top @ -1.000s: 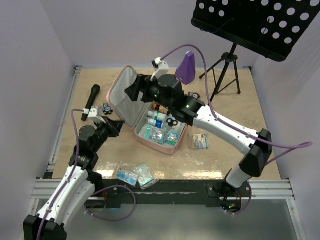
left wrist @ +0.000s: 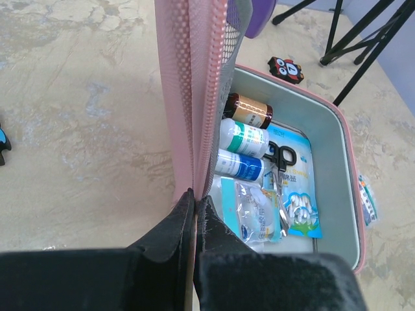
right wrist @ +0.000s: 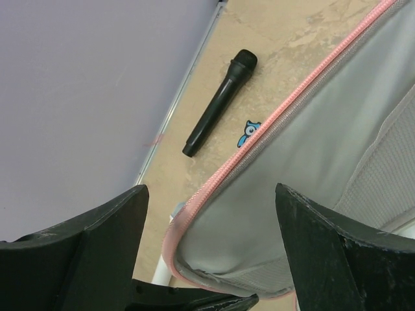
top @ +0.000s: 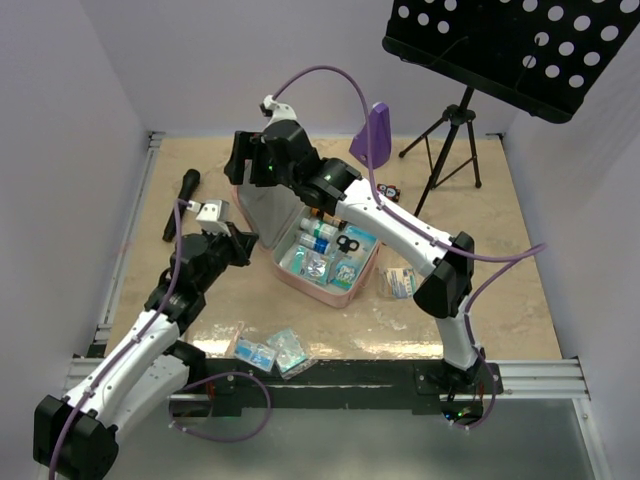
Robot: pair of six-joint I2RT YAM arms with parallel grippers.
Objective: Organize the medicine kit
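The pink medicine kit point(top: 311, 291) stands open mid-table, its grey-lined lid point(top: 268, 215) raised on the left. Inside lie a brown bottle point(left wrist: 253, 112), a green-banded white bottle point(left wrist: 244, 138), a blue-banded bottle point(left wrist: 239, 165), black-handled scissors point(left wrist: 281, 157), a blue packet point(left wrist: 299, 204) and a clear bag point(left wrist: 254, 217). Beside the lid's near edge, my left gripper is shut; no gap shows between its fingers, and whether the tips touch the lid is unclear. Open, my right gripper is over the lid's far corner, its fingers on either side in view.
Two flat packets point(top: 272, 353) lie at the front edge, another packet point(top: 401, 283) right of the kit. A black microphone point(top: 182, 205) is at the left, a purple object point(top: 374, 137) behind. A black stand point(top: 460, 115) occupies the back right.
My right gripper has swung left, from above the kit to the lid's far edge. The left gripper has shifted right, up close to the lid. The kit's contents look unmoved.
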